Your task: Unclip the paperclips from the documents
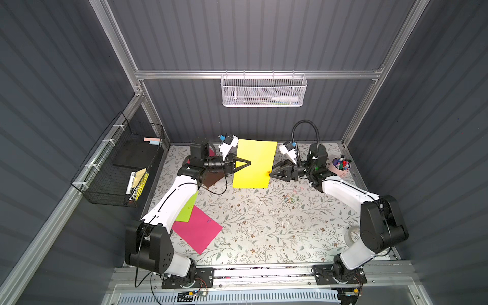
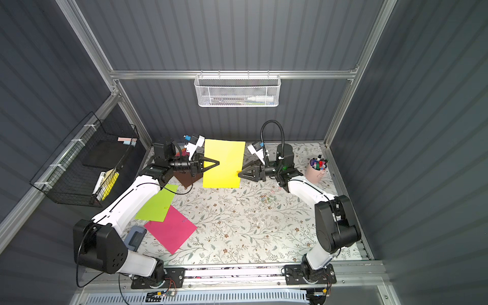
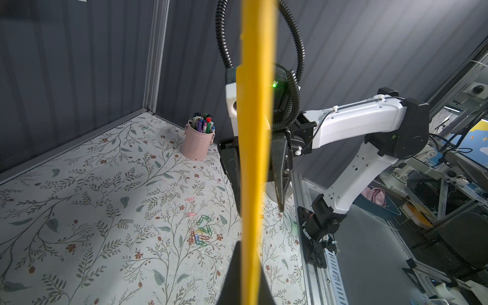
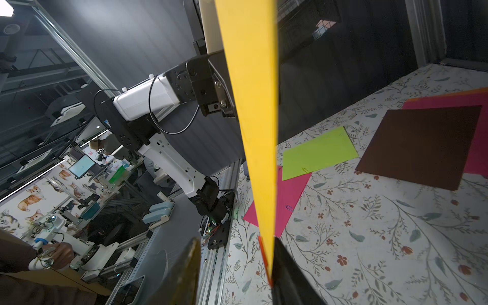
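Raised upright in the air, a yellow sheet [image 1: 256, 178] is pinched in my left gripper [image 1: 248, 163], shut on it. A small red-orange paperclip [image 4: 264, 259] sits on the sheet's right edge. My right gripper [image 1: 271, 172] is at that edge beside the clip, its fingers apart and blurred in the right wrist view; whether either touches the clip I cannot tell. A green sheet [image 4: 315, 152] and a pink sheet [image 4: 292, 188] with paperclips on them lie at the left of the table.
Loose paperclips [image 3: 200, 231] lie on the right half of the table near a pink pen cup [image 3: 195, 145]. A brown sheet lies at the back left. A wire basket [image 1: 122, 180] hangs on the left wall. The front middle is clear.
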